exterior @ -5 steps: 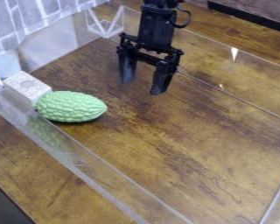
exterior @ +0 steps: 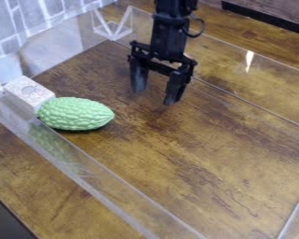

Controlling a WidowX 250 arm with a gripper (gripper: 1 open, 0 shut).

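My black gripper [exterior: 159,75] hangs at the back middle of the wooden table [exterior: 190,168], its two fingers spread open, low over the surface with nothing visible between them. A green bumpy oblong object [exterior: 75,114], like a bitter melon, lies at the left. Just behind it at the far left is a pale, speckled block [exterior: 29,91].
Clear plastic walls [exterior: 102,191] border the work area along the left, back and right. A grey-and-white brick-patterned backdrop stands beyond the back left corner. The middle and front of the table are bare.
The gripper has shifted very slightly, staying open over the same area. The green object and the block have not moved.
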